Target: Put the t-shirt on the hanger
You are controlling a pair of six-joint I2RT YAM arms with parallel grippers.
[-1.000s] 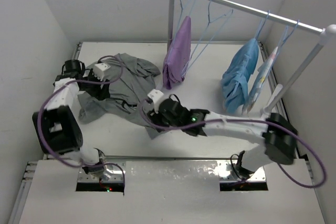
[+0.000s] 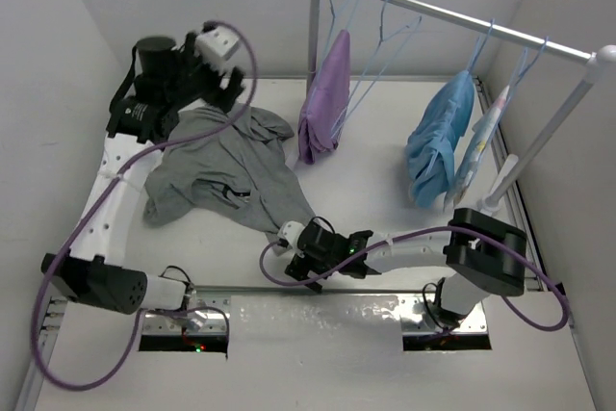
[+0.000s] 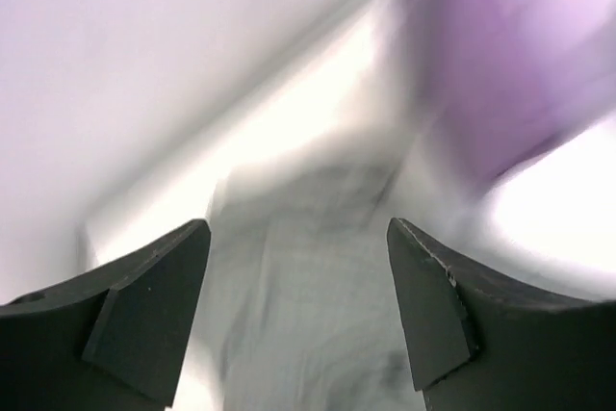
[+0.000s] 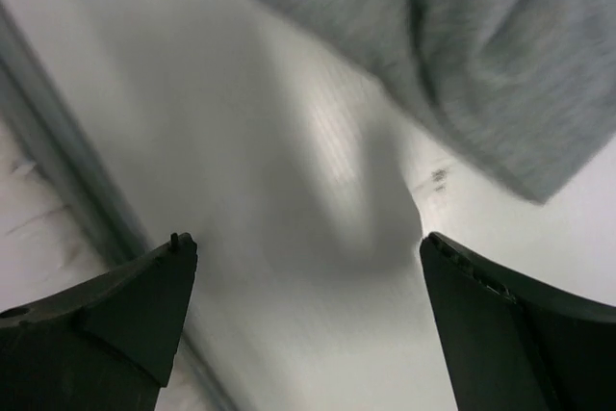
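The grey t-shirt [image 2: 217, 166] lies crumpled flat on the white table at the left. Raised over its back end, my left gripper [image 2: 231, 93] is blurred in the top view; the left wrist view shows its fingers [image 3: 154, 315] apart with nothing between them. My right gripper [image 2: 300, 281] is low at the table's front edge, just in front of the shirt. Its fingers stand open over bare table, with a corner of the grey cloth [image 4: 500, 113] beyond them. An empty light-blue hanger [image 2: 381, 40] hangs from the rack, right of the purple garment.
The rack [image 2: 462, 18] spans the back right. From it hang a purple garment [image 2: 325, 103], a blue garment [image 2: 439, 141] and a patterned one [image 2: 478, 151]. The table's middle right is clear.
My left arm has swung up and back from low over the shirt's left side. The right gripper ends up forward of the shirt, nearer the front edge. The shirt looks unmoved.
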